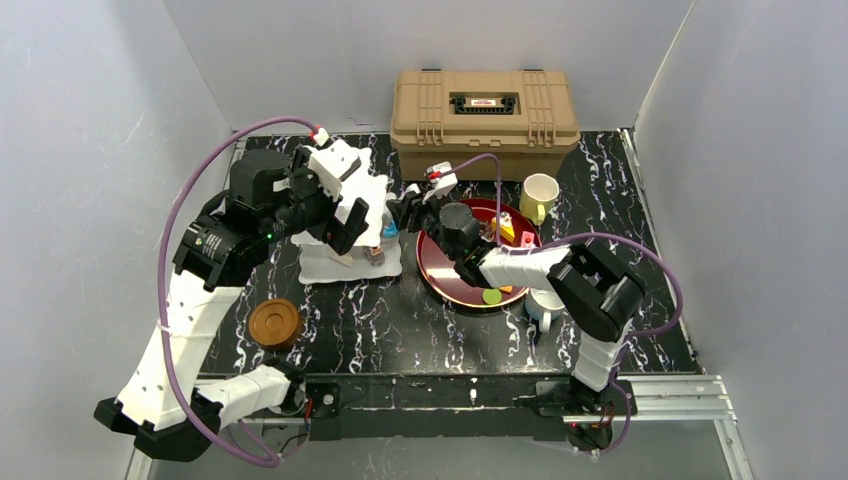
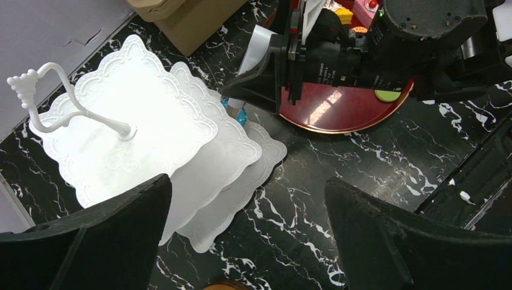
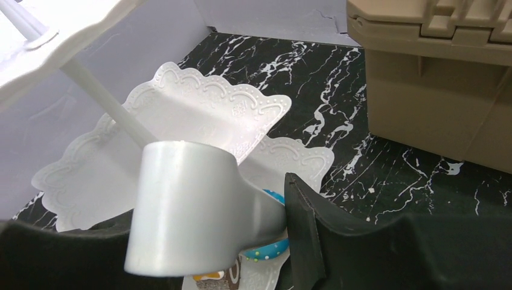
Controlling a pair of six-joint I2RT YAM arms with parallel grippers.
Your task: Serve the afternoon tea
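A white three-tier scalloped cake stand (image 2: pixel 102 157) stands on the left of the black marble table. My left gripper hangs open above it, with nothing between its fingers in the left wrist view. My right gripper (image 1: pixel 400 205) is open at the stand's right side, low beside the tiers. Near its fingers in the right wrist view are a blue dotted treat (image 3: pixel 265 250) and a brown cake piece (image 3: pixel 226 278) on a lower tier. A red round tray (image 2: pixel 326 112) with pastries lies under the right arm.
A tan case (image 1: pixel 485 110) stands at the back. A yellow mug (image 1: pixel 540 190) and a pale mug (image 1: pixel 544 315) are right of the tray. A wooden lid (image 1: pixel 273 322) lies front left. The front middle is clear.
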